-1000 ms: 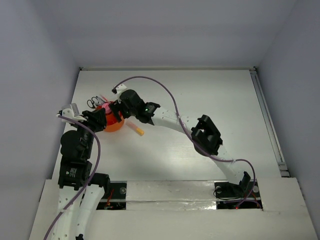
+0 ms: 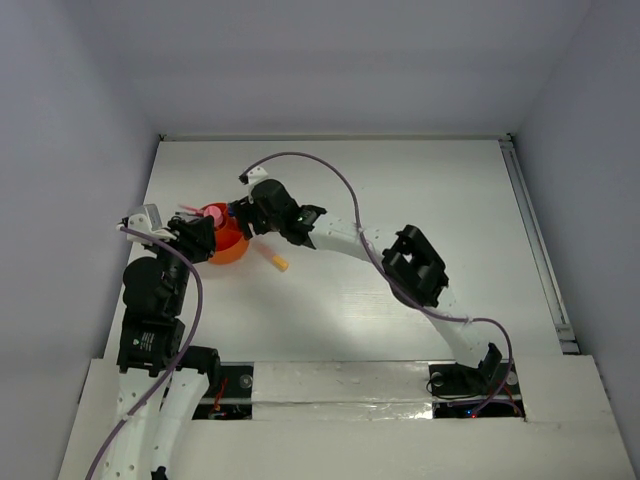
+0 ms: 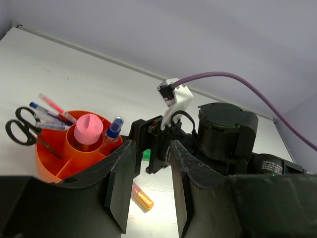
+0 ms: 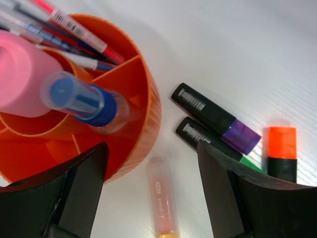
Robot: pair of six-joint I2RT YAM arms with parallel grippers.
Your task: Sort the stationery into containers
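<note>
An orange round organizer (image 3: 45,166) with compartments holds black-handled scissors (image 3: 21,134), several pens (image 3: 52,118), a pink cylinder (image 3: 89,130) and a blue-capped clear bottle (image 4: 111,115). In the top view my right gripper (image 2: 243,216) is at the organizer's right side. In the right wrist view its fingers (image 4: 81,186) stand apart with nothing gripped, one overlapping the organizer's near wall. My left gripper is part open and empty, near the organizer's left front in the top view. Outside the organizer lie a purple-ended marker (image 4: 218,119), a green-ended marker (image 4: 213,141) and an orange-ended marker (image 4: 282,153).
A clear tube with an orange end (image 2: 272,257) lies on the white table, just right of the organizer. My right arm (image 2: 335,232) crosses the table from the lower right. The table's far right is clear.
The scissors and pens have swung leftward around the organizer, which seems to have turned. My right gripper has shifted a little right, and a blue cap now shows beside it. The left arm barely moved.
</note>
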